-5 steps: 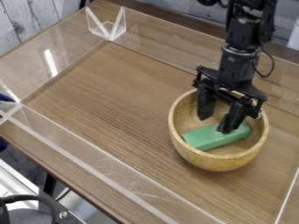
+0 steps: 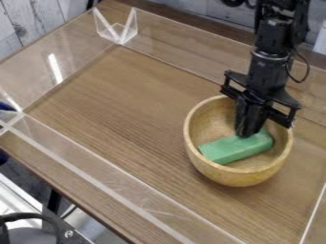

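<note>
A wooden bowl (image 2: 215, 169) sits on the wooden table at the right, holding a green block (image 2: 231, 147) that lies along its bottom. My black gripper (image 2: 249, 126) reaches down from the top right into the back of the bowl, just above the block's far end. Its fingertips are dark and small in the view, and whether they touch the block cannot be told. The gripper looks shut, with nothing visible between its fingers.
A clear angular object (image 2: 116, 27) stands at the back left of the table (image 2: 109, 105). Dark cables or parts lie at the bottom left. The middle of the table is clear.
The gripper has shifted toward the back right within the bowl, uncovering more of the bowl's interior. The green block has stayed where it was.
</note>
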